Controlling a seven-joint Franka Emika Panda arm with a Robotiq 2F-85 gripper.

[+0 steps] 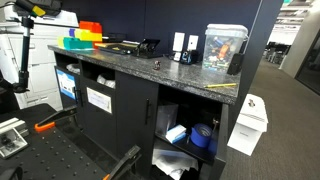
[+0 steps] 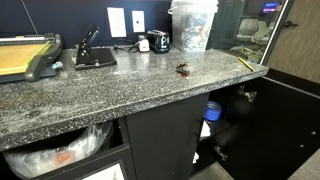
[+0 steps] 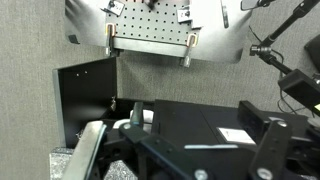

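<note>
My gripper is open at the bottom of the wrist view, with nothing held between its fingers. It looks down on the carpet and the dark cabinet front. An opened black cabinet door (image 3: pixel 85 92) stands at the left there. In exterior view 1, the open cabinet bay shows a blue round item (image 1: pixel 202 133), a blue-and-white packet (image 1: pixel 176 133) and a white crumpled bag (image 1: pixel 174 161) below. The gripper cannot be made out in either exterior view.
On the speckled counter (image 2: pixel 130 88) sit a clear tub (image 2: pixel 194 24), a small dark reddish object (image 2: pixel 182 69), a yellow stick (image 2: pixel 245 64) and a black stand (image 2: pixel 94 52). A metal table edge with orange-handled clamps (image 3: pixel 190 45) spans the top of the wrist view. Carpet between is clear.
</note>
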